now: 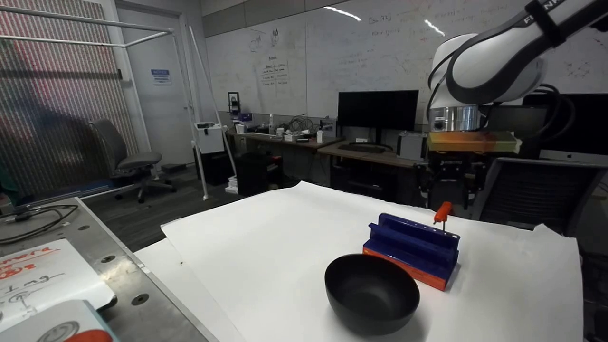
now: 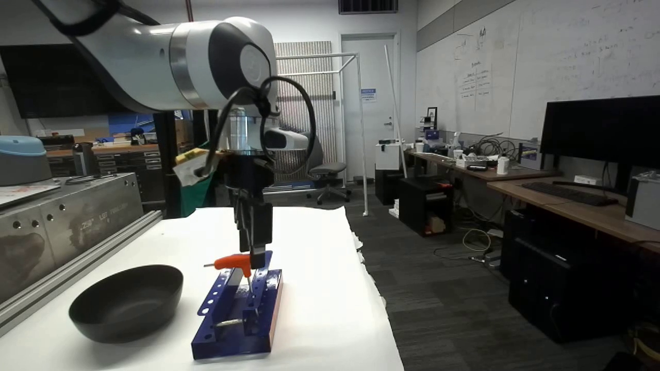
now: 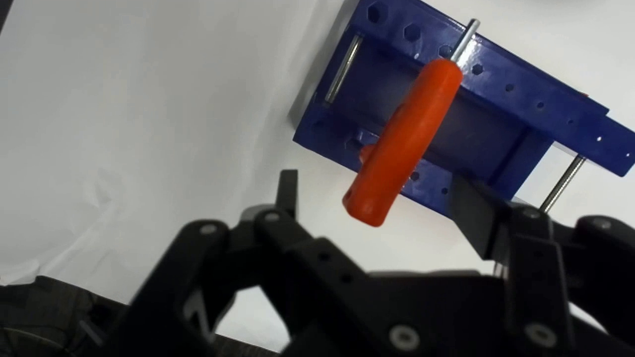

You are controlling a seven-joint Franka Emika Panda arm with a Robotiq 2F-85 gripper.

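An orange-handled hex key (image 1: 442,213) stands upright in a hole of the blue rack (image 1: 414,246). Seen from the wrist, the orange handle (image 3: 406,143) runs diagonally over the rack (image 3: 494,137), its end pointing toward the space between my fingers. My gripper has its fingers apart, one finger on each side of that handle end, with nothing gripped. In the second exterior view the gripper (image 2: 258,247) hangs just above and beside the hex key handle (image 2: 233,263). A black bowl (image 1: 371,293) sits beside the rack.
White paper covers the table (image 1: 256,245), with clear room left of the bowl and rack. A metal bench edge (image 2: 80,229) borders the table on one side. An office chair (image 1: 541,194) stands behind the table.
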